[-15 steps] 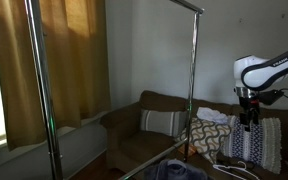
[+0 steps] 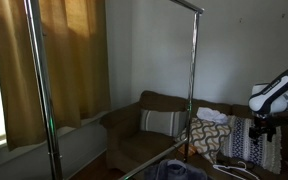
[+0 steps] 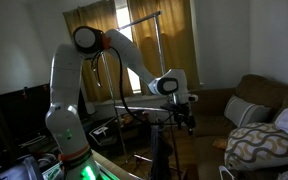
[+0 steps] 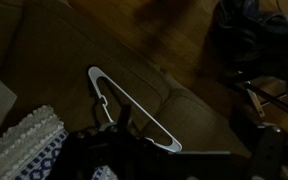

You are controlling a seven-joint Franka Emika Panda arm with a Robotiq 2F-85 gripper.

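A white clothes hanger (image 4: 96, 73) lies on the brown sofa seat in the wrist view, its long bar running diagonally toward my gripper. The two dark fingers stand wide apart at the bottom of that view, and I see nothing held between them. In exterior view 1 my gripper (image 2: 267, 128) hangs in front of the patterned pillow, above the seat and apart from the hanger (image 2: 236, 169). From the second exterior view, the gripper (image 3: 189, 122) points down near the sofa, too dark for detail.
A metal clothes rack (image 2: 193, 75) stands before the sofa (image 2: 134, 150), with dark cloth (image 2: 172, 170) near its base. Pillows (image 2: 162, 122) line the sofa back. A woven, fringed pillow (image 4: 29, 145) lies close to the hanger in the wrist view.
My arm has come down and shifted rightward in exterior view 1, bringing the gripper lower against the pillow. The hanger and pillows have not visibly moved.
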